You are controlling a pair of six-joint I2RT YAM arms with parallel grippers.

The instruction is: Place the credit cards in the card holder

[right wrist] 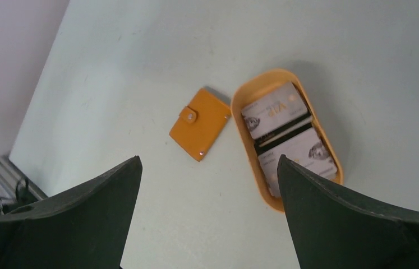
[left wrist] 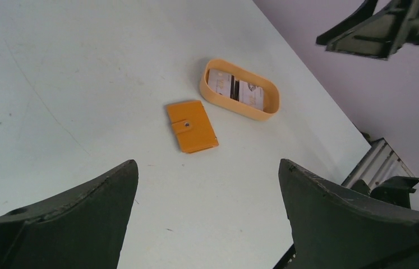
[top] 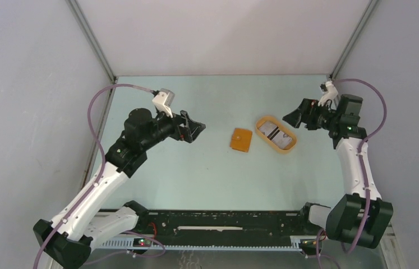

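Note:
An orange card holder (top: 241, 139) lies flat near the middle of the table, its small snap tab visible in both wrist views. To its right an oval tan tray (top: 289, 145) holds white cards (right wrist: 297, 157), split by a dark band. My left gripper (top: 196, 128) hangs open over the table, left of the card holder, with nothing between its fingers. My right gripper (top: 294, 116) is open above the table by the tray's upper right, also empty; in the right wrist view the tray sits between and beyond its fingers.
The pale table (top: 207, 179) is otherwise clear, with free room around the holder and tray. Walls (top: 38, 67) stand at the sides and back, and a dark rail (top: 229, 218) runs along the front edge.

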